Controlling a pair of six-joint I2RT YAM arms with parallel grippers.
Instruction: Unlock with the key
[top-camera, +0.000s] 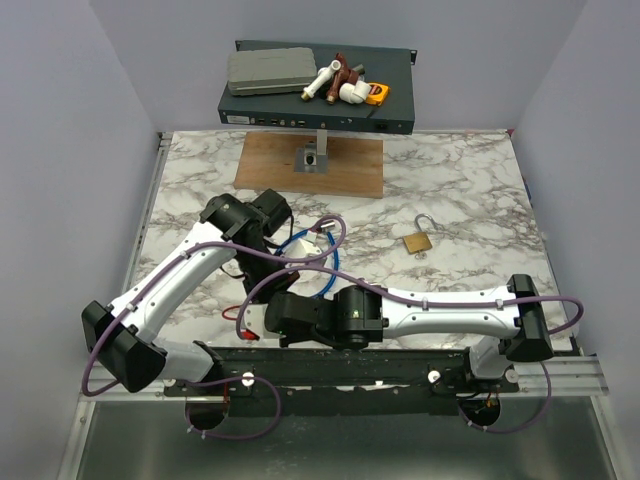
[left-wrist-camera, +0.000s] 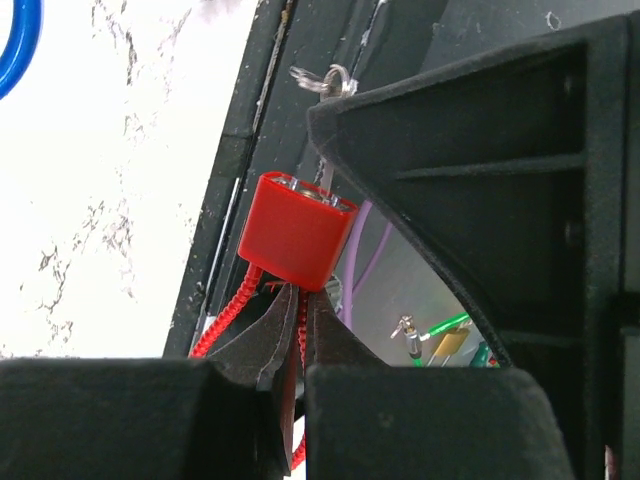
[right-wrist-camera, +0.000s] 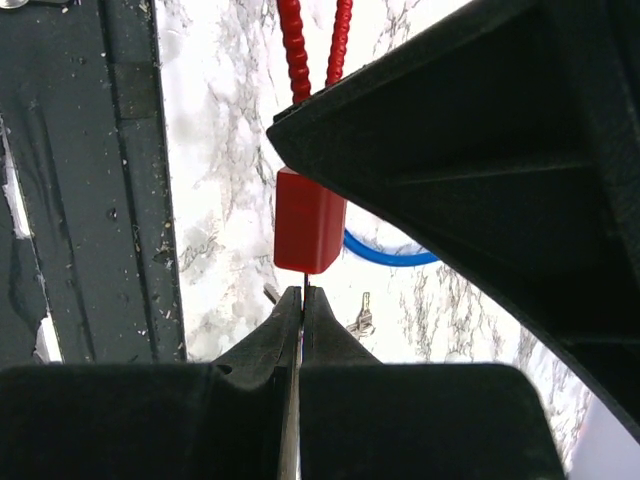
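Observation:
In the left wrist view, a red cable lock (left-wrist-camera: 297, 232) sits at the tips of my left gripper, which is shut with a strand of the lock's red cable (left-wrist-camera: 302, 325) between its fingers. A thin silver key (left-wrist-camera: 326, 177) stands against the lock's metal face, its ring (left-wrist-camera: 338, 80) trailing beyond. My right gripper is shut on the key, seen edge-on below the red body (right-wrist-camera: 302, 222) in the right wrist view. Whether the blade is inside the keyhole I cannot tell. From above, the arms hide most of this.
A blue cable (top-camera: 336, 268) loops on the marble table beside the grippers. To the right lies a brass padlock (top-camera: 417, 242) with an open shackle. A wooden board (top-camera: 262, 162) with a metal hasp (top-camera: 311, 160) lies at the back. The table's right side is mostly clear.

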